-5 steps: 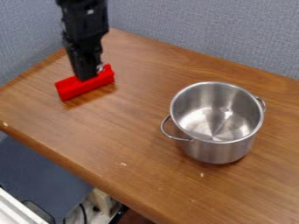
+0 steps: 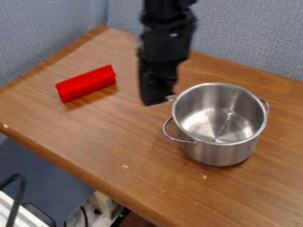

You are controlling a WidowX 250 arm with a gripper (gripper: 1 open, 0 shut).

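Observation:
A dark gripper [image 2: 158, 84] hangs in the upper middle, just left of and above a steel pot [image 2: 219, 124], blurred and seen from behind its housing, so its fingers' state is unclear. A red cylinder [image 2: 85, 82] lies on its side on the wooden table [image 2: 119, 151], left of the gripper.
The pot stands on the right of the table with a loop handle on each side. The table's front and middle are clear. Blue-grey padded surfaces border the table at the back and left, with cables at the lower left.
The gripper has moved right, from over the red cylinder to beside the pot. The cylinder and pot show no visible movement.

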